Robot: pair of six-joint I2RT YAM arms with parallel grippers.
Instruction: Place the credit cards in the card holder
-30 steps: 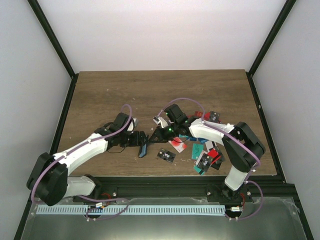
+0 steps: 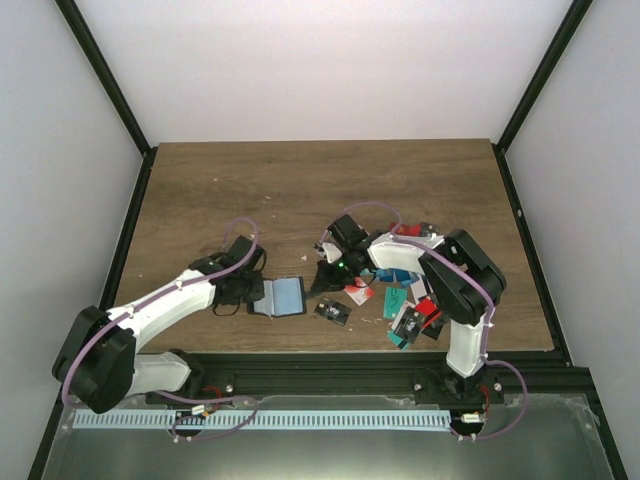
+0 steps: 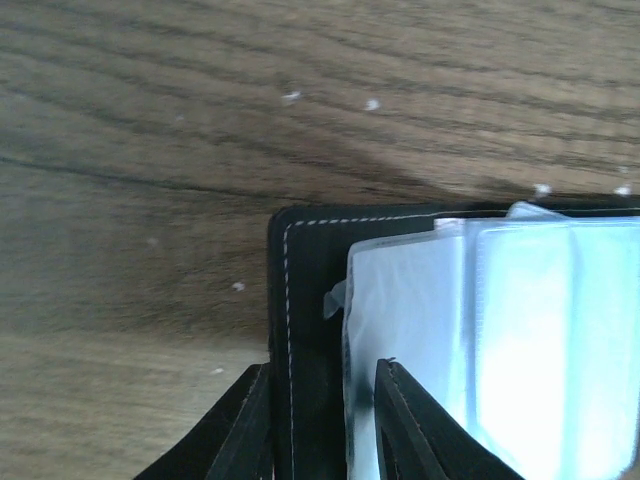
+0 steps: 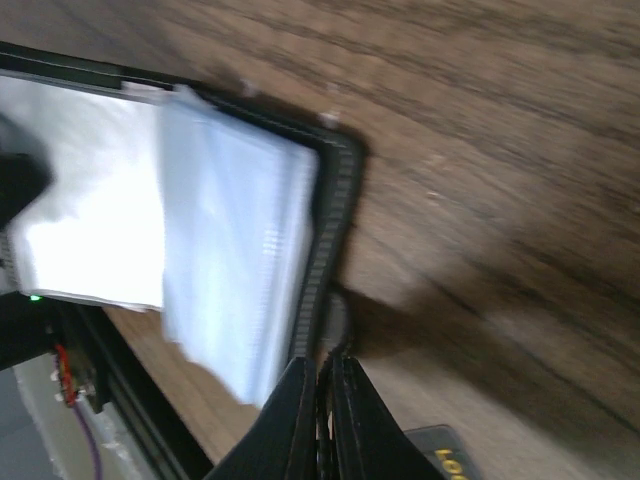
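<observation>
The black card holder (image 2: 290,296) lies opened out on the table, its pale clear sleeves (image 3: 525,340) facing up. My left gripper is partly open over the holder's left side; the black cover edge shows between its fingers, and I cannot tell whether they touch it. At the holder's right edge, my right gripper is shut, with a narrow black tab of the holder running in between its fingertips. A dark card (image 2: 333,311) lies right of the holder. More cards, including a teal one (image 2: 395,302) and a red one (image 2: 427,308), spread further right.
The right arm (image 2: 405,255) passes over part of the card pile and hides some cards. Bare wooden table (image 2: 300,190) stretches behind both arms. A dark frame rail (image 2: 330,365) borders the table's front edge.
The holder has gone from nearly folded to lying open, its left cover swung down to the left. My left gripper has moved left and lower. The right gripper has shifted slightly right.
</observation>
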